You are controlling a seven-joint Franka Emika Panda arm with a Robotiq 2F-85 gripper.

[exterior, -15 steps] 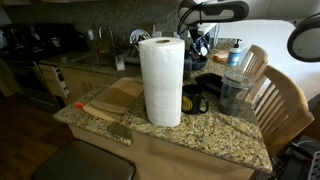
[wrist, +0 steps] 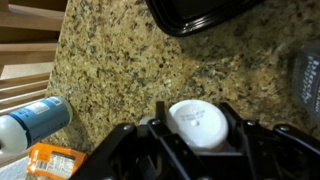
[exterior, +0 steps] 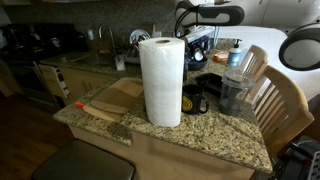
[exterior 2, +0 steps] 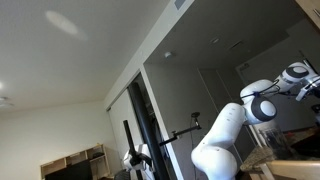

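Observation:
A white, round-topped object (wrist: 198, 124) sits at the bottom middle of the wrist view, between the fingers of my gripper. The fingers are shut on it, and its lower part is hidden by the gripper. Speckled countertop (wrist: 120, 75) shows beyond it. In exterior view 1 the white arm (exterior: 225, 15) reaches in from the upper right, with the gripper end hanging over the back of the counter. That end is small and dark there, partly lost behind the paper towel roll (exterior: 162, 85).
A black tray (wrist: 195, 12) lies ahead in the wrist view, with a blue-and-white bottle (wrist: 35, 125) and orange packet (wrist: 55, 160) at left. In exterior view 1, a black mug (exterior: 193, 98), clear container (exterior: 235, 87) and soap bottle (exterior: 235, 53) stand on the counter.
The arm's wrist section has shifted slightly down and left in exterior view 1. Objects on the counter look unmoved.

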